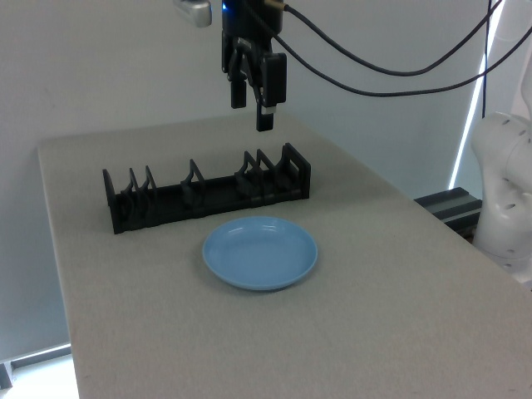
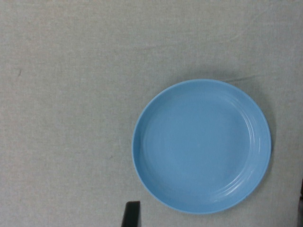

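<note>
A light blue plate (image 1: 259, 252) lies flat on the grey cloth-covered table, in front of a black slotted rack (image 1: 208, 195). In the wrist view the same plate (image 2: 201, 145) fills the right of centre. My gripper (image 1: 252, 112) hangs in the air at the top, above the rack's height, with its fingers apart and nothing visible between them. One dark finger (image 2: 131, 215) shows at the bottom edge of the wrist view.
The table (image 1: 183, 332) is clear to the left, right and front of the plate. A white robot arm (image 1: 503, 183) stands beyond the right edge. Two black cables loop from my arm toward the upper right.
</note>
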